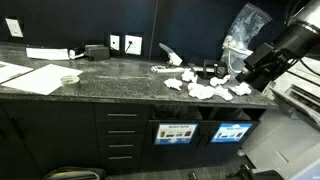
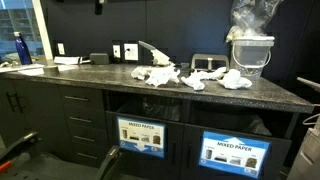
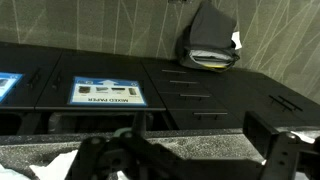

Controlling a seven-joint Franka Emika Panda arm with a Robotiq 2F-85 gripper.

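Several crumpled white papers lie scattered on the dark speckled counter; exterior view 2 shows the same papers along its front half. From the right in exterior view 1, the black arm reaches in, its gripper above the papers. Looking down past the counter's edge, the wrist view shows the gripper with its fingers wide apart and nothing between them. Bits of white paper appear low in that view, partly covered by the gripper. The gripper is open.
Below the counter are bins with blue-and-white "Mixed Paper" signs, beside dark drawers. A clear bucket holding a plastic bag stands at the back. A grey bag lies on the floor. The counter's middle has free room.
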